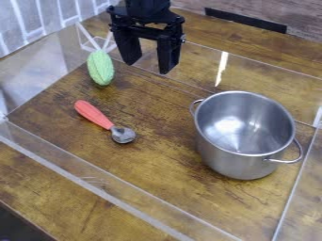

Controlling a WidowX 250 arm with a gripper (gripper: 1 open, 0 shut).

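Note:
My black gripper point(145, 52) hangs at the top centre, open, with nothing seen between its fingers. A green corn cob point(101, 69) lies at the upper left, just left of the gripper and apart from it. A red-handled spoon or scoop point(96, 116) with a metal head lies on the wooden surface at centre left. A steel pot point(246, 132) with side handles stands on the right.
Clear plastic barriers border the wooden work surface on the sides. The middle of the surface between spoon and pot is clear, as is the front area below them.

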